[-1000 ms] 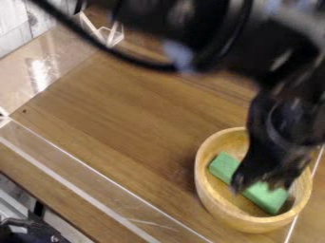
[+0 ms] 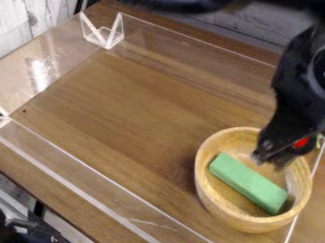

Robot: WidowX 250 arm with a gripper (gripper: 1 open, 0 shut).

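A wooden bowl (image 2: 219, 204) sits at the lower right of the table, holding a green rectangular block (image 2: 248, 182). My gripper (image 2: 260, 138), dark and blurred, hangs over the bowl's back right part, open, with nothing seen between its fingers. A small red object (image 2: 302, 143) shows at the right behind the bowl, partly hidden by the gripper.
The wooden table (image 2: 127, 114) is clear across the middle and left. A clear plastic bracket (image 2: 105, 33) stands at the back left. Transparent strips run along the left and front edges, and a wall is behind.
The arm has risen out of the bowl and moved to the right and back, uncovering the green block and most of the table. The block remains in the bowl.
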